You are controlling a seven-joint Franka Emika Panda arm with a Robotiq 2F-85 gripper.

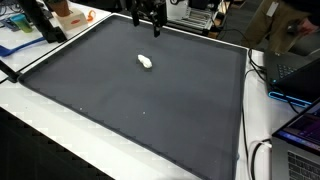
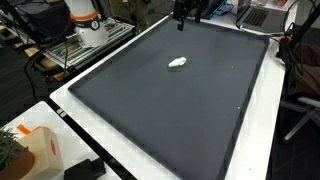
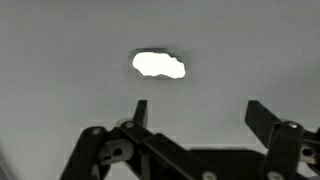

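Note:
A small white object with an irregular, elongated outline lies alone on the dark grey mat. It shows as a bright blob above the middle of the wrist view, and as a white lump in exterior view 2. My gripper is open, its two black fingers wide apart with bare mat between them. In exterior view 1 the gripper hangs over the mat's far edge, beyond the white object and apart from it. What the object is cannot be made out.
The rest of the mat is bare. Cluttered items stand beyond its far left corner in exterior view 1. A laptop and cables lie along the right side. A plant pot stands at exterior view 2's lower left.

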